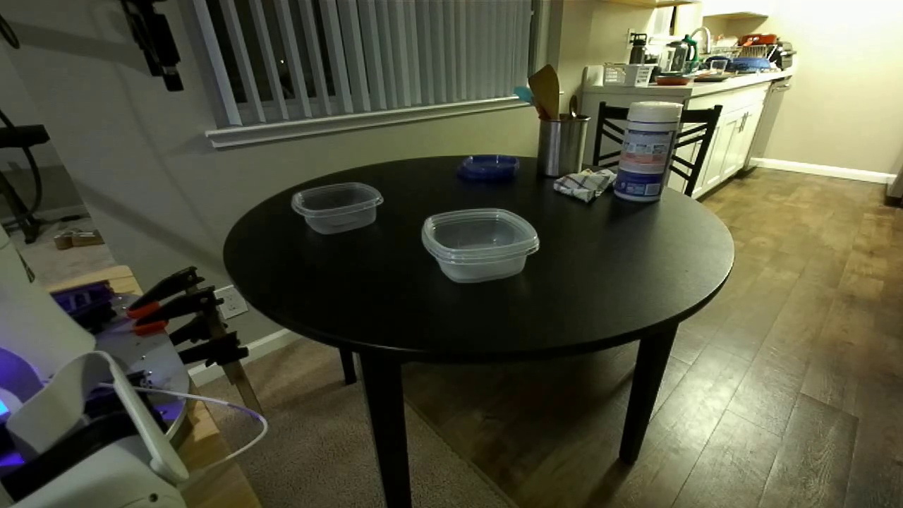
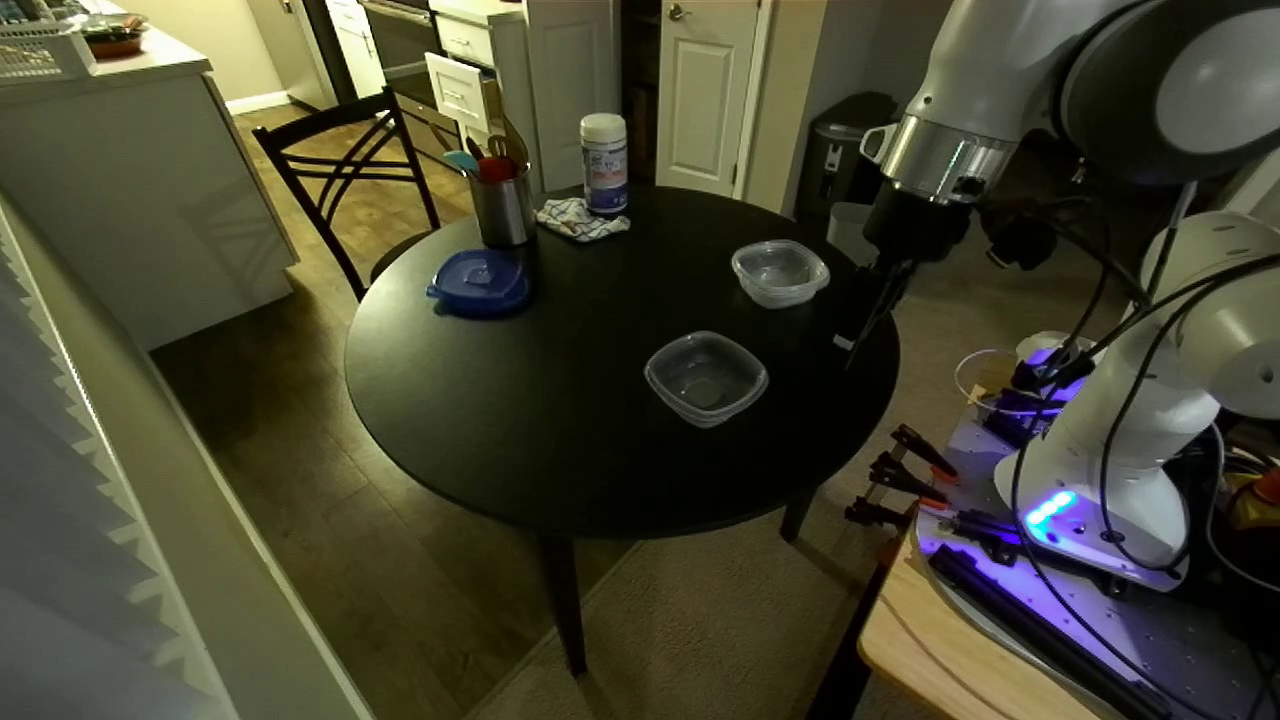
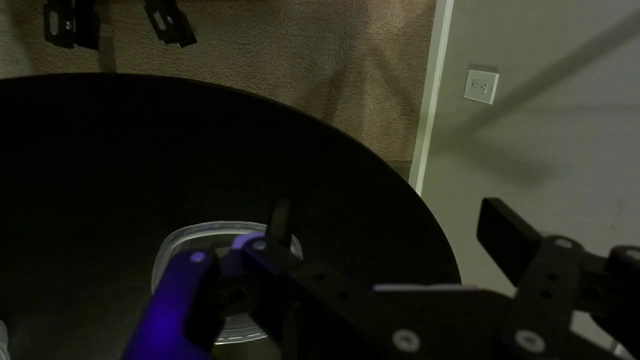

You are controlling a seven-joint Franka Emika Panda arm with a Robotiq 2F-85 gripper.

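Note:
My gripper is open, its two fingers wide apart and nothing between them. In exterior view 2 the gripper [image 2: 861, 330] hangs above the right edge of the round black table, apart from the containers. A single clear plastic container [image 2: 705, 382] stands open on the table. In the wrist view the left finger partly hides this clear container [image 3: 174, 243]. Elsewhere on the table, what looks like a nested stack of clear containers [image 1: 480, 245] stands with its top open. A blue lid [image 2: 480, 283] lies near the far side.
Along the table's far side stand a steel utensil holder [image 1: 563, 145], a crumpled checked cloth [image 1: 584, 183] and a wipes canister [image 1: 648, 152]. The middle of the table is bare. Black clamps [image 1: 188, 317] project from the robot's stand beside the table.

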